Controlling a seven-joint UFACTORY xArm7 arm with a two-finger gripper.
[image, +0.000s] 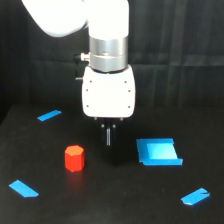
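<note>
In the camera view, a red block with an angular outline stands on the dark table, left of centre. My gripper hangs under the white arm, above the table and to the right of the red block, apart from it. Its fingers are small and dark against the dark background, so whether they are open or shut is unclear. Nothing sizeable shows at their tips. To the right lies a blue square with a lighter blue inner area.
Blue tape strips mark the table at the back left, front left and front right. Between the red block and the blue square the table is clear. A black curtain hangs behind.
</note>
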